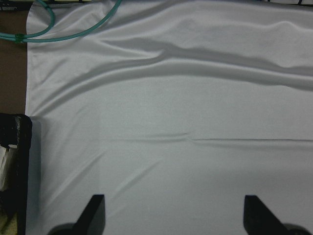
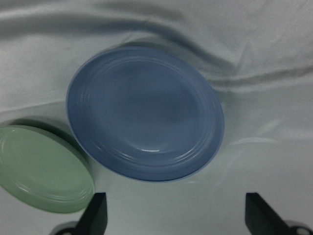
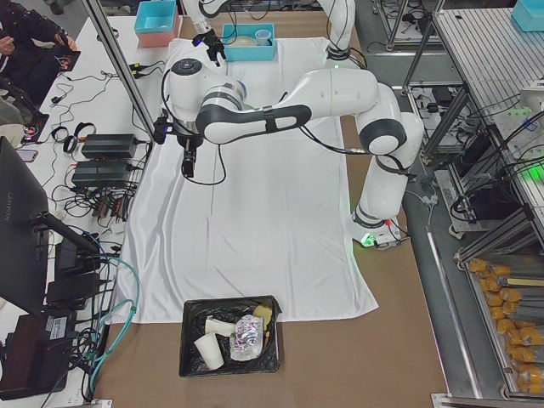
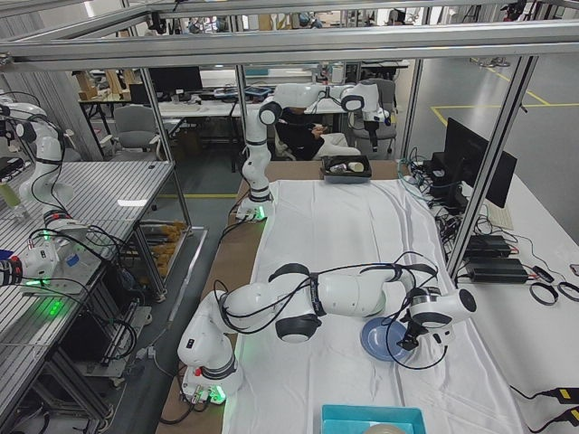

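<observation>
A blue plate [image 2: 145,112] lies on the white cloth [image 2: 234,166] in the right wrist view, with a pale green plate [image 2: 41,169] at its lower left. My right gripper is open above the cloth just beside them, nothing between its fingers. My left gripper hangs open over bare cloth, also empty; in the camera left view its arm reaches across the upper part of the cloth.
A black lined bin [image 3: 195,336] with white cups, a foil packet and other items sits at the cloth's near edge in the camera left view. A teal bin [image 4: 371,412] stands at the other end. Most of the cloth is clear.
</observation>
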